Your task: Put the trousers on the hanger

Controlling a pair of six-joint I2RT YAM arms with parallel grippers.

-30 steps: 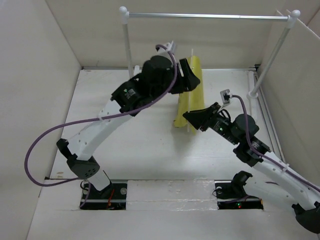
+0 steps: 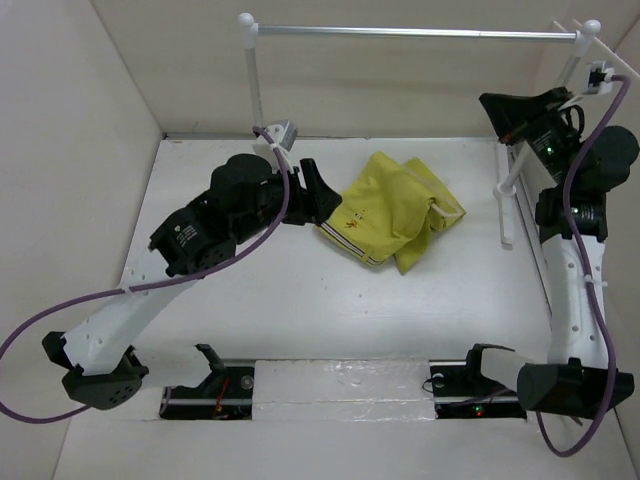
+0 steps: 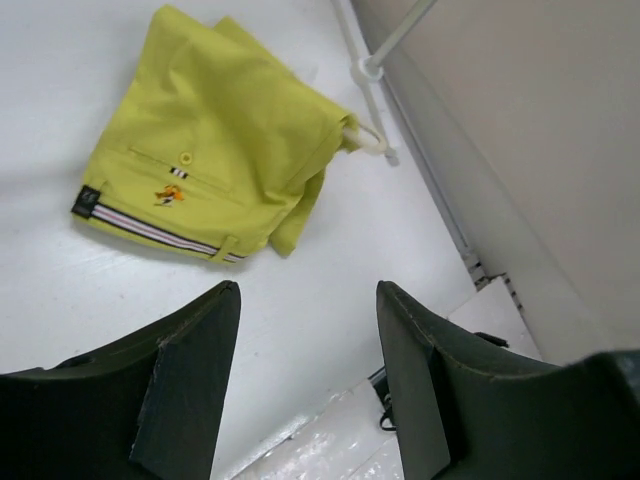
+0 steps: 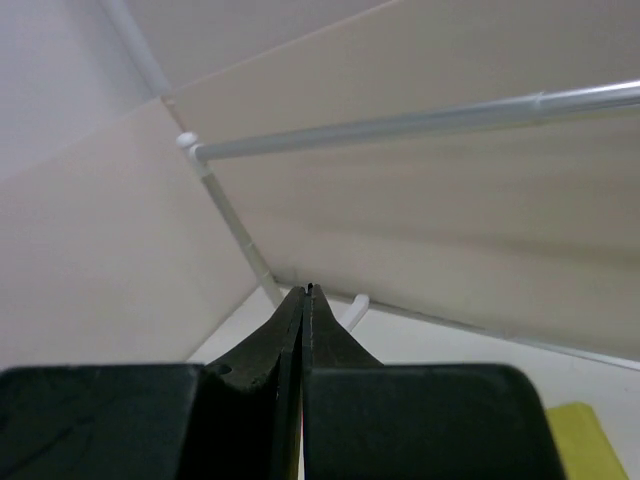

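The yellow-green trousers (image 2: 385, 212) lie in a folded heap on the white floor, striped waistband toward the front left. A pale end of the hanger (image 3: 364, 137) pokes out from the cloth's right side; the rest of it is covered. Left of the heap, my left gripper (image 2: 325, 190) stands open above the floor with nothing between its fingers. Far off at the upper right, beside the rack's right post, my right gripper (image 2: 494, 122) is shut with nothing in it. Only a corner of the trousers (image 4: 583, 440) shows in the right wrist view.
A metal rail (image 2: 410, 33) on white posts spans the back, with nothing hanging from it. The right post (image 2: 545, 105) is close to my right arm. Bare floor (image 2: 330, 310) lies in front of the trousers.
The trousers and hanger were upright between the grippers; now they lie on the floor. My right gripper went up and right, away from the hanger. Its fingers missed the hanger and closed with nothing between them. The left moved left and lower.
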